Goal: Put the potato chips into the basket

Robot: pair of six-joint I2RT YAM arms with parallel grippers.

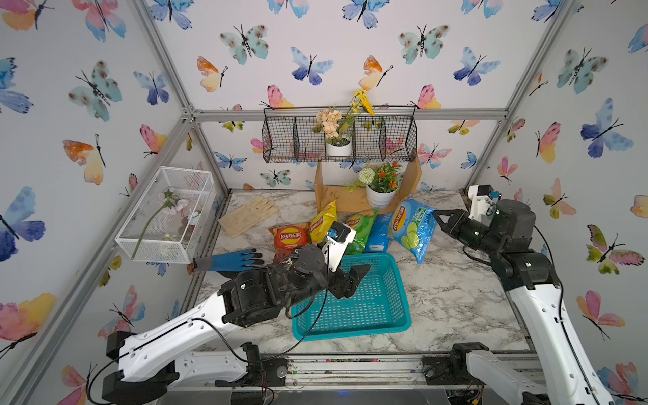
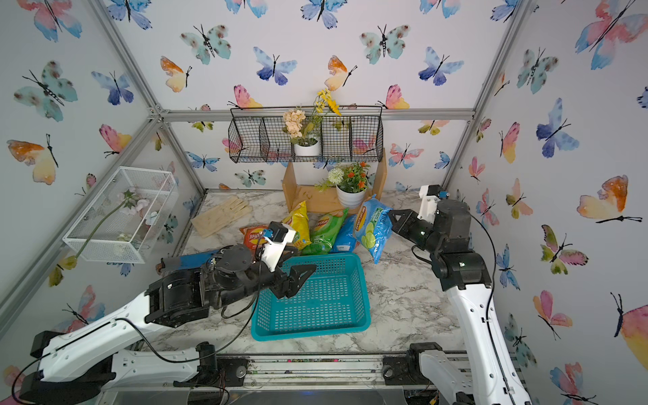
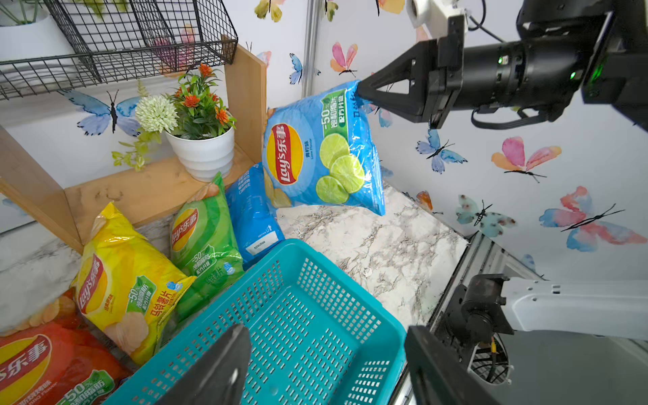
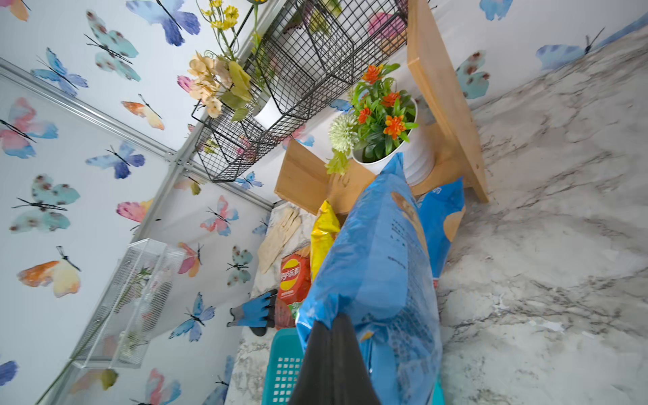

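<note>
My right gripper is shut on a corner of the light blue lime chip bag (image 3: 317,148), which hangs in the air above the table, right of the basket. The teal basket (image 1: 398,297) is empty inside, as far as the views show. My left gripper stands open over the basket, nothing between its fingers. Behind the basket lie a red bag (image 1: 290,235), a yellow bag (image 3: 128,283), a green bag (image 3: 206,246) and a darker blue bag (image 3: 253,212).
A wooden shelf (image 3: 125,192) with a potted flower plant (image 3: 202,152) stands at the back, below a wire rack (image 1: 341,135). Gloves lie at the left, near a white mesh box (image 1: 168,216). The table's right side is bare.
</note>
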